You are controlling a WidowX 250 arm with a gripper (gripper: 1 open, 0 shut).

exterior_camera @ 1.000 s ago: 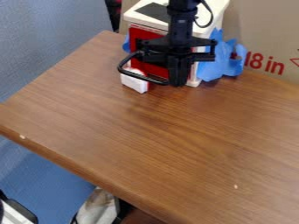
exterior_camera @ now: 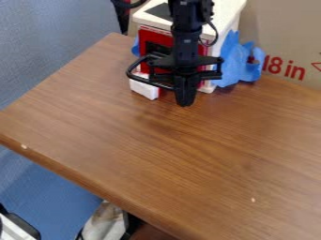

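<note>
My black gripper (exterior_camera: 185, 94) points down at the back of the wooden table (exterior_camera: 150, 178), in front of a white and red box (exterior_camera: 154, 41). Its fingertips hang by the box's lower front. A white piece (exterior_camera: 143, 86) shows at the lower left of the red front. Whether the gripper is open or shut is hard to see, as is anything between its fingers.
Blue tape or material (exterior_camera: 236, 58) flanks the box on both sides. A cardboard sheet (exterior_camera: 291, 42) with red print stands at the back right. The front and middle of the table are clear. A blue-grey surface (exterior_camera: 38, 56) lies beyond the left edge.
My gripper has shifted slightly to the left and its fingertips sit a little lower in the view. The box and table look unchanged.
</note>
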